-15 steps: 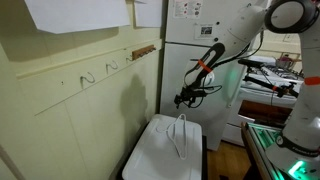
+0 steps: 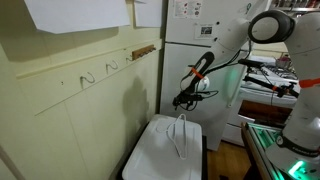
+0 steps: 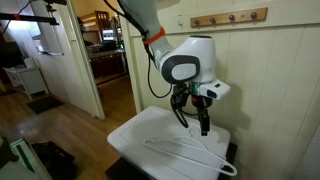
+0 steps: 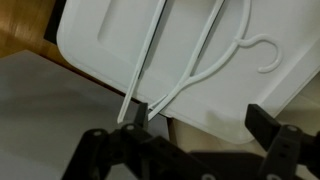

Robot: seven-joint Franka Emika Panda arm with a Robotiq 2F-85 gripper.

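A white plastic hanger [image 4: 190, 78] lies flat on a white lid-like surface [image 4: 88, 29], its hook curling to the right in the wrist view. The same hanger [image 2: 180, 142] shows as a thin shape in exterior view 1 and as a long white outline [image 3: 190, 154] in exterior view 2. My gripper is open, with nothing held between its dark fingers. In exterior view 1 the gripper [image 2: 185, 104] hovers above the far end of the white surface, by the end of one arm of the hanger.
Metal hooks [image 2: 111, 66] line the cream wall, along with a wooden peg rail [image 3: 229, 18]. A white refrigerator [image 2: 189, 62] stands behind the arm. Wooden floor [image 3: 78, 132] lies beside the white surface, most of which is bare.
Over the last second my gripper has sunk slightly and shifted a little toward the wall in exterior view 1. The hanger has stayed in place.
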